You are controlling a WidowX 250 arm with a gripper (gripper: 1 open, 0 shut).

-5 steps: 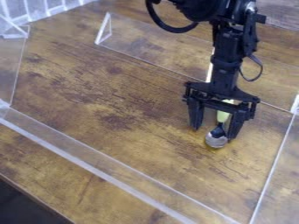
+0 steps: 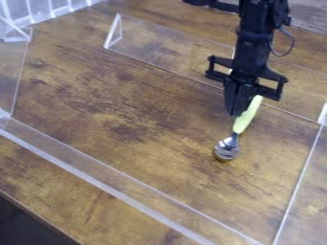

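Note:
A ladle-like utensil with a pale yellow-green handle (image 2: 250, 115) and a shiny metal head (image 2: 228, 148) lies on the wooden table (image 2: 115, 115), on the right side. My black gripper (image 2: 231, 108) hangs just above and left of the handle's upper end, its fingers pointing down and close together. It looks shut; whether it touches the handle cannot be told.
Clear plastic barriers edge the work area at the back, left, front and right. The left and middle of the table are bare. A dark gap shows beyond the table's front left edge.
My gripper has risen from low over the metal head to above the handle's upper end, uncovering the utensil, which lies in about the same place.

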